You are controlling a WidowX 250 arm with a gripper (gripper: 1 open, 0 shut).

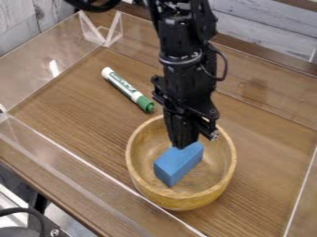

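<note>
My gripper [183, 139] is shut above a round light wooden bowl [212, 192], its tip over the bowl's back part with nothing visible between the fingers. In the bowl lies a blue block [176, 168], slanted, just in front of and below the fingertips. A white and green marker-like stick [124, 87] lies on the table to the left of the arm, behind the bowl.
The wooden table [74, 139] has free room to the left and right of the bowl. A black cable shows at the lower left edge. A pale border runs along the table's left side.
</note>
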